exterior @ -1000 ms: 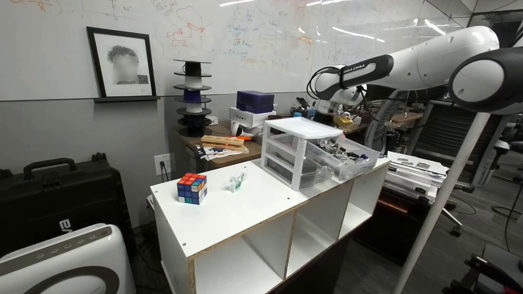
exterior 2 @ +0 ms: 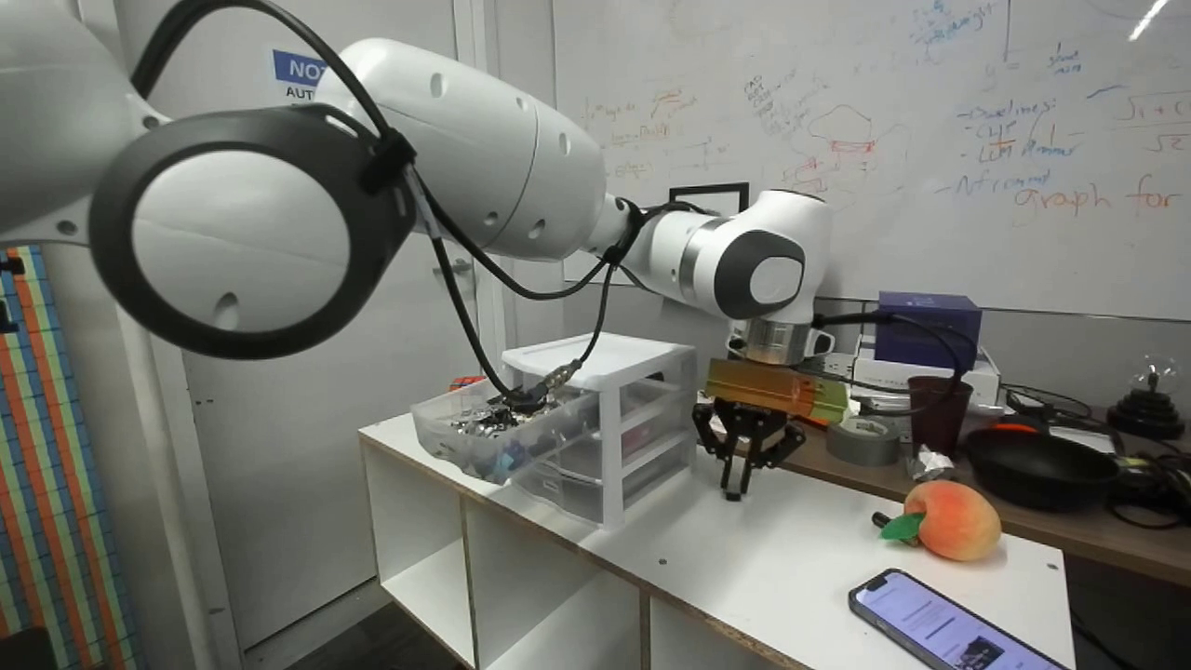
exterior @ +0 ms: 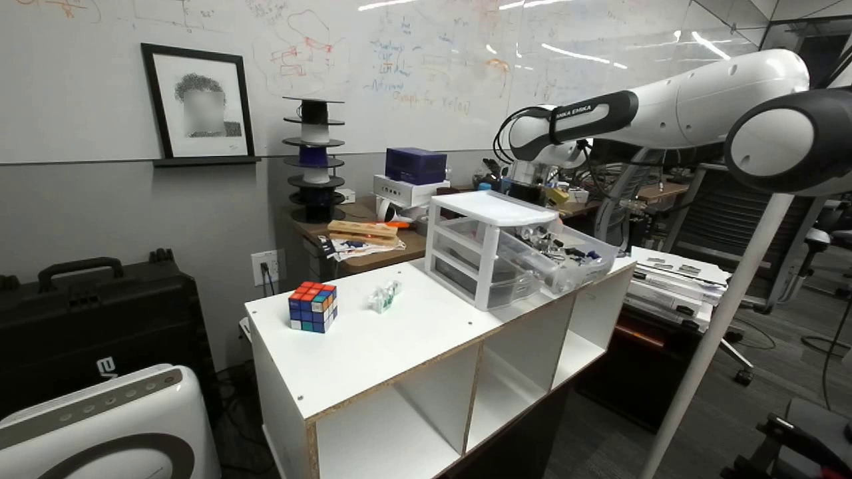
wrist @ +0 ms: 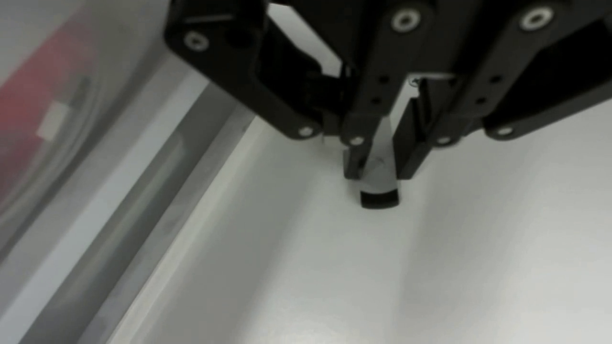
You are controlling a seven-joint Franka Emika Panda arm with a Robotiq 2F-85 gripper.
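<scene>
My gripper (exterior 2: 733, 489) hangs with its fingers pointing down, over the white shelf top (exterior 2: 770, 558) beside the drawer unit (exterior 2: 608, 363). In the wrist view, the fingers (wrist: 351, 164) are shut on a narrow pale-grey piece (wrist: 378, 177) with a black end, which sticks out a little past the fingertips. What the piece is I cannot tell. One clear drawer (exterior 2: 491, 447) of the unit stands pulled out and holds many small dark and metallic bits. Exterior view 1 hides the gripper behind the unit.
Exterior view 2 shows a toy peach (exterior 2: 955, 521) and a phone (exterior 2: 949, 625) towards the shelf's right end. In exterior view 1, a puzzle cube (exterior: 313, 307) and a crumpled clear wrapper (exterior: 385, 296) lie on the shelf top. The surface between cube and drawer unit is mostly free.
In exterior view 1 the arm has lowered slightly and shifted a little to the left. The drawer unit, cube and wrapper have not moved.
</scene>
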